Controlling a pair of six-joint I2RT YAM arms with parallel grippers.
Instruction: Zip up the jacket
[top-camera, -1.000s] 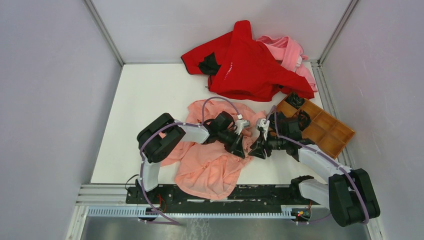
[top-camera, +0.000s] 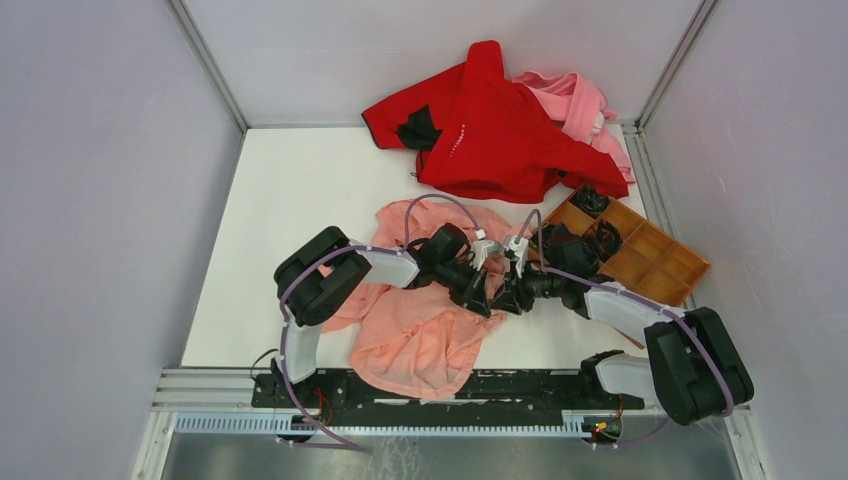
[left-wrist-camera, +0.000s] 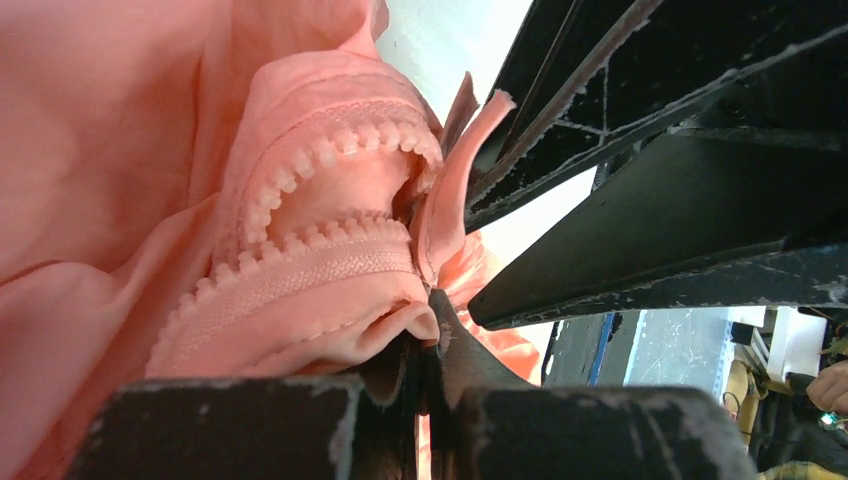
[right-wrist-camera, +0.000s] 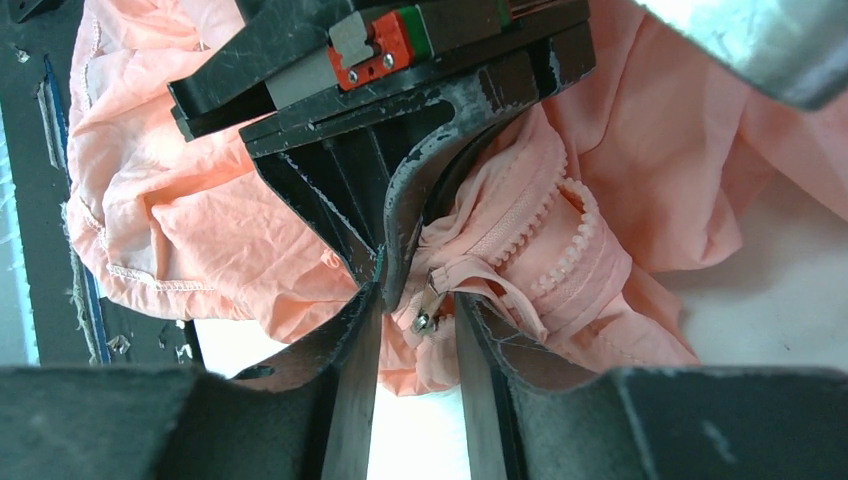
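Note:
The salmon-pink jacket (top-camera: 415, 335) lies rumpled at the table's front. Its two rows of zipper teeth (left-wrist-camera: 330, 235) bow apart, leaving a gap between them. My left gripper is shut on the jacket's fabric at the lower end of the zipper. From the right, my right gripper reaches in, its fingers part open. Between its fingers, in the right wrist view, sits a small metal zipper piece (right-wrist-camera: 425, 321) with a fabric flap (right-wrist-camera: 490, 276) beside it. Whether either finger touches this piece, I cannot tell.
A red jacket (top-camera: 500, 130) and a pink garment (top-camera: 575, 100) are heaped at the back. On the right, behind my right arm, stands a wooden compartment box (top-camera: 655, 250) holding dark items. The table's left side is bare.
My right gripper has shifted slightly left, closer to my left gripper, and its arm has swung a little toward the back. The left arm and the jacket look unmoved.

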